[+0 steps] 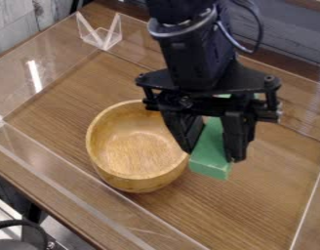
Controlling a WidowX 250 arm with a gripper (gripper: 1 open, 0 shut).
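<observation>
My gripper (213,135) hangs large in the centre of the camera view, black, shut on a green object (211,156) that shows between and below its dark fingers. Just left of it, on the wooden table, lies a round light-wood bowl (117,146), its right part partly hidden by the gripper.
The wooden table (71,88) has free room at left and bottom right. A clear plastic bracket (100,29) stands at the back left. More green shows behind the gripper at right. Black cables lie at the bottom left edge.
</observation>
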